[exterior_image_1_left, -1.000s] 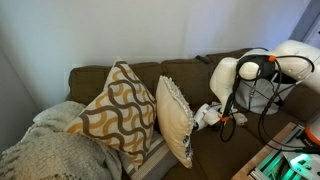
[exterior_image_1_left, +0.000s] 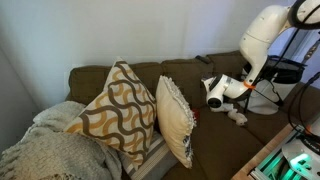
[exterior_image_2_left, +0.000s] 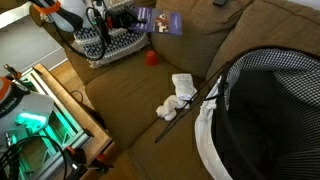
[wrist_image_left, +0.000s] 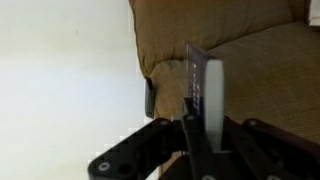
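Note:
A thin, flat book or case with a purple picture cover (exterior_image_2_left: 160, 21) is held up over the sofa in exterior view 2. My gripper (exterior_image_2_left: 132, 18) is shut on its end. From the wrist, the same book (wrist_image_left: 213, 95) shows almost edge-on, a pale spine facing the camera, standing between the dark fingers. The gripper (exterior_image_1_left: 212, 92) in exterior view 1 is above the sofa seat, right of the cream pillow (exterior_image_1_left: 174, 120); the book is hard to make out there.
A red object (exterior_image_2_left: 151, 58) and a crumpled white cloth (exterior_image_2_left: 177, 92) lie on the seat. A black mesh basket (exterior_image_2_left: 265, 110) fills the right of exterior view 2. The patterned pillow (exterior_image_1_left: 118, 110) leans on the backrest. Open seat lies around the cloth.
In exterior view 1 the arm has swung up and back from the seat, and the gripper has risen beside the pillow. White cloth on the seat now shows more clearly. The pillows have not moved.

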